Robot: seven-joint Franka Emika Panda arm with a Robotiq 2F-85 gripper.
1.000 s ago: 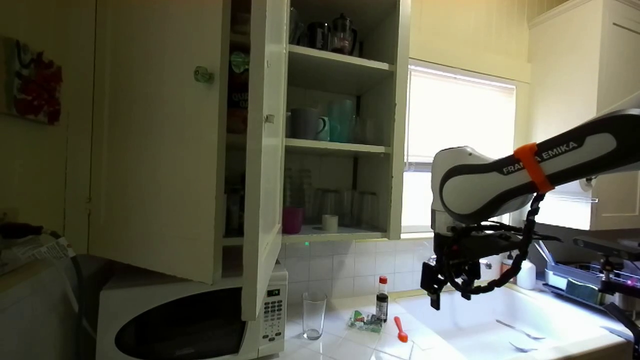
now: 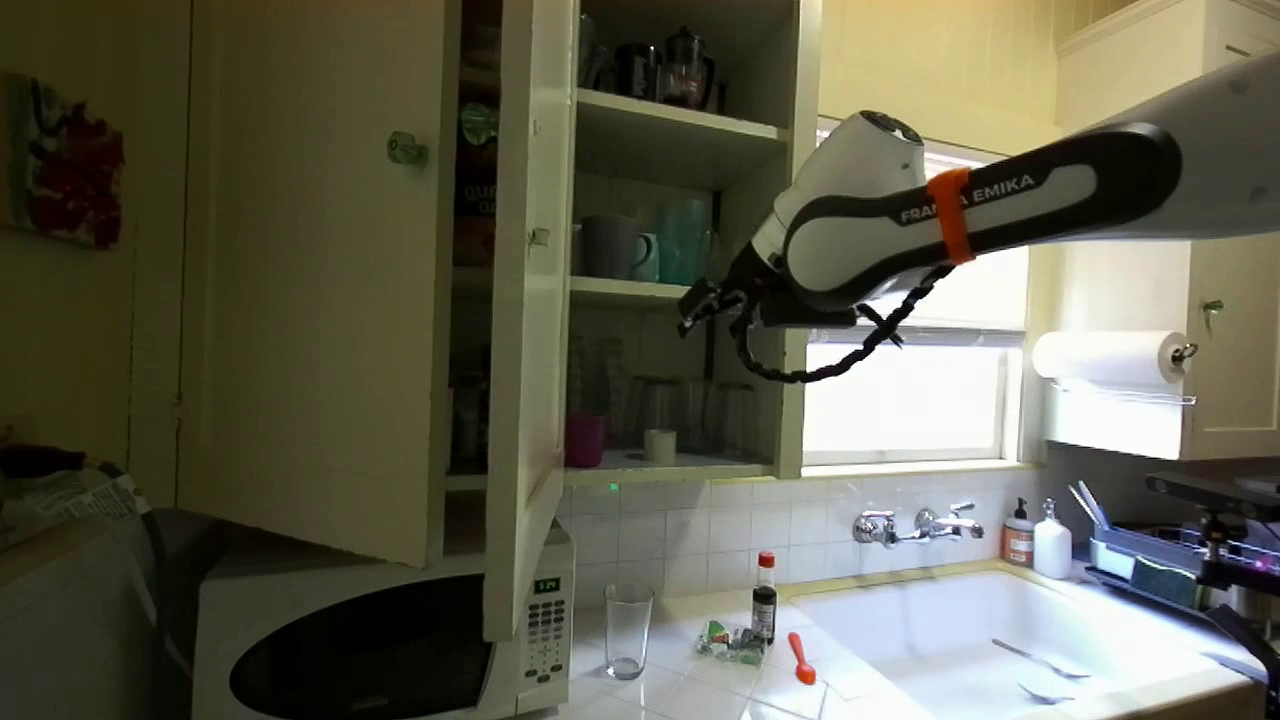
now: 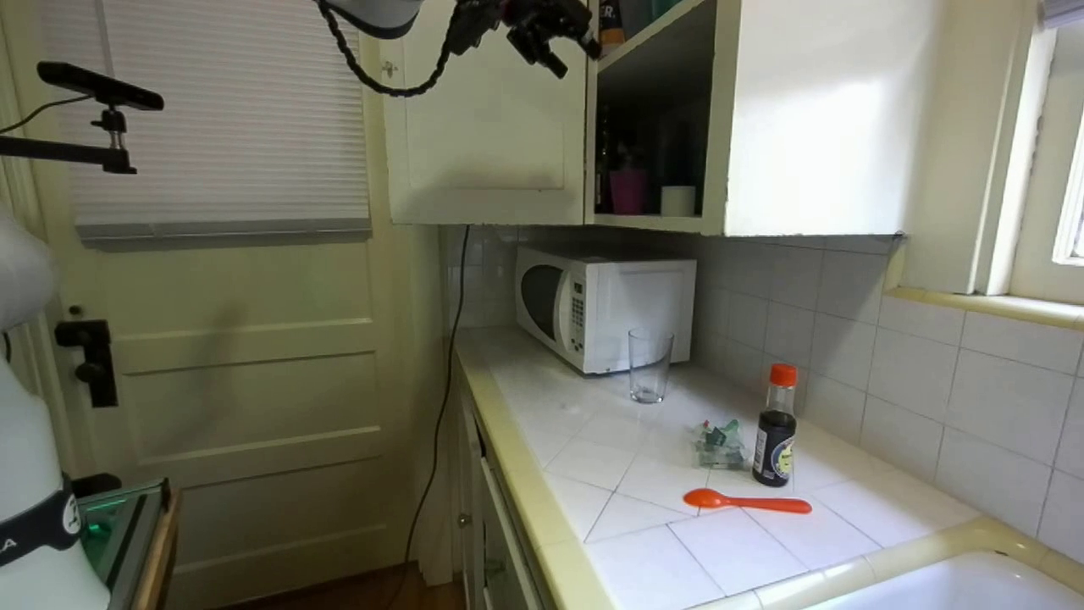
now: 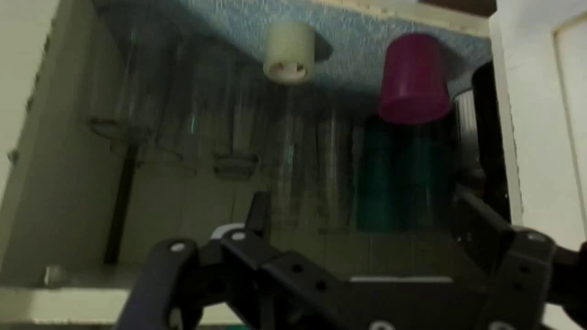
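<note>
In exterior view 1 my gripper (image 2: 699, 310) is raised in front of the open cupboard (image 2: 789, 360), around the height of the middle shelf's edge. The wrist view shows the gripper open, with its two dark fingers (image 4: 258, 211) wide apart and nothing held. Beyond them is the cupboard's lowest compartment, seen upside down. A small white cup (image 4: 289, 52) and a magenta cup (image 4: 413, 79) stand near the front of its shelf. Clear glasses (image 4: 231, 121) and dark green ones (image 4: 379, 181) stand behind, dim and blurred.
An open cupboard door (image 2: 528, 312) stands left of the gripper. On the counter are a clear glass (image 2: 627, 632), a red-capped bottle (image 2: 764, 604), a crumpled green wrapper (image 2: 729, 643) and an orange spoon (image 2: 801, 660). A microwave (image 3: 635, 305) sits below the cupboard.
The arm has risen from above the sink and swung left to the cupboard. My gripper pointed down before and now points toward the shelves. The objects on the counter have not moved.
</note>
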